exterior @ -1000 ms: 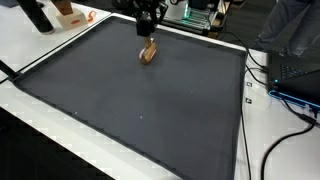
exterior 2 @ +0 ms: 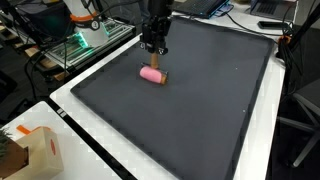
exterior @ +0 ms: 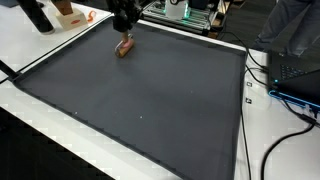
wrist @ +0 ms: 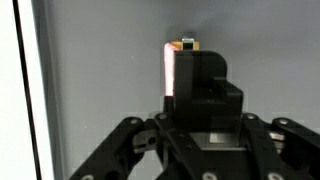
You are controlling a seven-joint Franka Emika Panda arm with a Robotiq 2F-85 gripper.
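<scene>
My gripper [exterior 2: 155, 46] points down over the dark board, shut on a small orange-brown block [exterior 2: 154, 59]. Under this block and joined to it is a partly pink cylinder [exterior 2: 153, 75] on its side, its orange-brown end showing. In exterior view 1 the cylinder [exterior: 123, 48] is near the board's back edge, below my gripper [exterior: 127, 29]. From the wrist, the dark fingers cover most of both; only the orange block's end [wrist: 182, 46] and a pink strip of the cylinder [wrist: 169, 70] show.
The dark board [exterior: 150, 110] is clear across its middle and front. Cables [exterior: 262, 75] and a dark device [exterior: 293, 80] lie off its right side. An orange-brown container [exterior: 70, 18] stands beyond the back left.
In exterior view 1 my gripper has moved left with the block, and the pink cylinder has shifted left along with it over the board.
</scene>
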